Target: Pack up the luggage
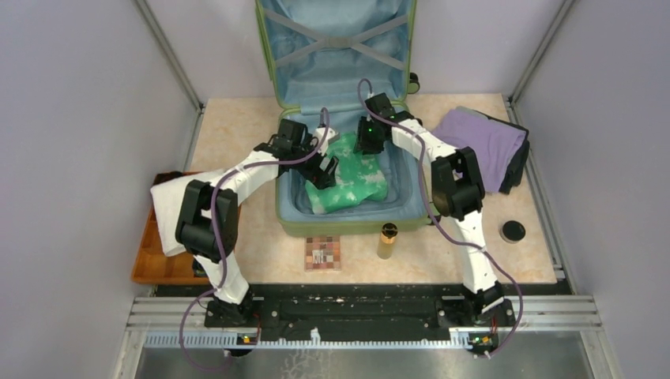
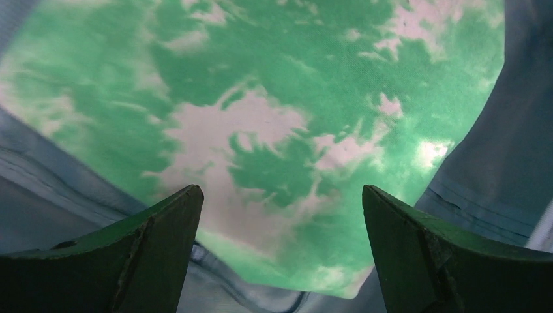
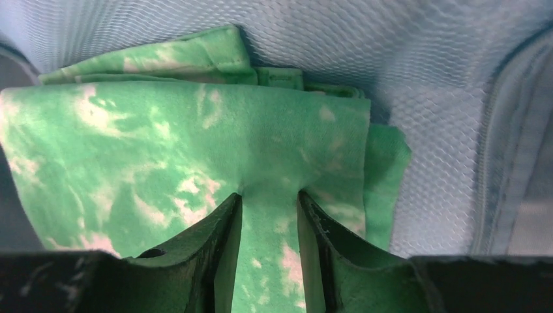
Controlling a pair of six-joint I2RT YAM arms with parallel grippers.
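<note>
A green tie-dyed folded cloth [image 1: 355,189] lies inside the open suitcase [image 1: 355,227], filling much of the left wrist view [image 2: 274,98] and right wrist view [image 3: 130,156]. My left gripper [image 1: 324,172] is open over the cloth's left part, its fingers wide apart with cloth showing between them. My right gripper is at the cloth's back edge, its fingers slightly parted over the fabric.
A purple folded garment [image 1: 478,146] on dark cloth lies to the right, near a black round tin [image 1: 513,231]. A gold bottle [image 1: 385,243] and a palette [image 1: 322,253] stand in front. An orange box [image 1: 150,264] with white cloth is at left.
</note>
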